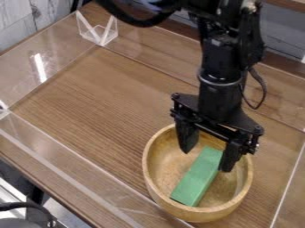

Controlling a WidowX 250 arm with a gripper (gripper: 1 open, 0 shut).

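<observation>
A tan bowl (161, 174) stands at the lower right of the wooden table, holding a green block (193, 183) that lies lengthwise inside it. My black gripper (212, 135) hangs over the back part of the bowl, its two fingers spread apart, just above and behind the upper end of the green block. I see nothing held between the fingers.
A clear plastic stand (98, 27) stands at the back left of the table (84, 107). The middle and left of the table are otherwise clear. A dark area lies beyond the near left edge.
</observation>
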